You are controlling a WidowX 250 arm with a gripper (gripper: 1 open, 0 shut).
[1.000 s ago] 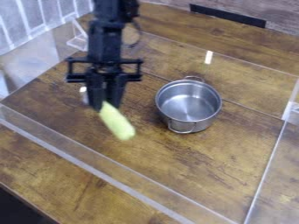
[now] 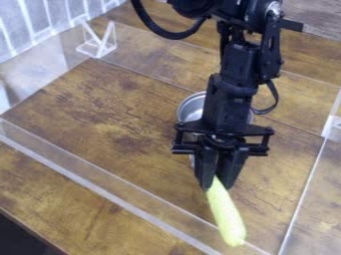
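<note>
My black gripper [image 2: 214, 174] hangs over the right middle of the wooden surface, shut on a pale yellow-green elongated object [image 2: 225, 214], which points down toward the near side. A steel pot [image 2: 188, 112] sits behind the gripper and arm, mostly hidden by them.
Clear plastic walls border the work area along the near side and the right. A small clear bracket [image 2: 96, 45] stands at the back left. The wooden surface [image 2: 100, 120] left of the arm is bare.
My gripper has moved right and nearer with the yellow-green object, passing in front of the pot, which is now mostly hidden.
</note>
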